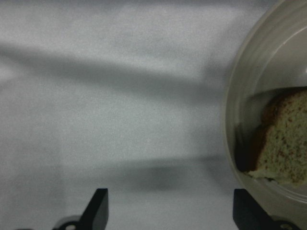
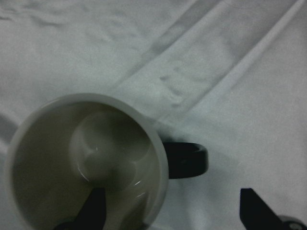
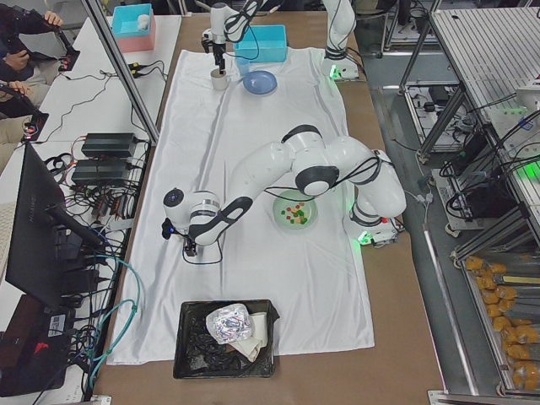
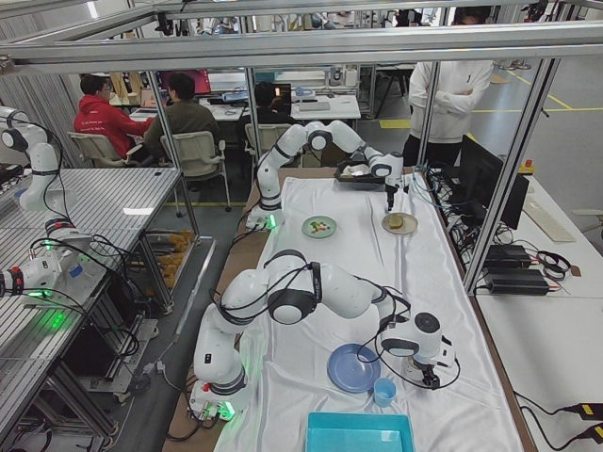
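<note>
A tan plate (image 4: 399, 230) holding a slice of bread (image 1: 283, 143) lies under my left gripper, right of centre in the left wrist view; that gripper is open, nothing between its fingertips, and hides the plate in the camera left view. My right gripper is open above a pale mug (image 2: 43, 148) with a dark handle (image 2: 187, 159); one fingertip appears over the mug's interior, the other over cloth. In the camera right view the right arm partly hides the mug.
A green plate (image 3: 295, 215) with small coloured pieces, a blue plate (image 3: 260, 83), a blue cup (image 4: 384, 394) and a turquoise bin (image 4: 358, 433) are on the table. A black tray (image 3: 224, 363) with foil sits at one end. Much white cloth is clear.
</note>
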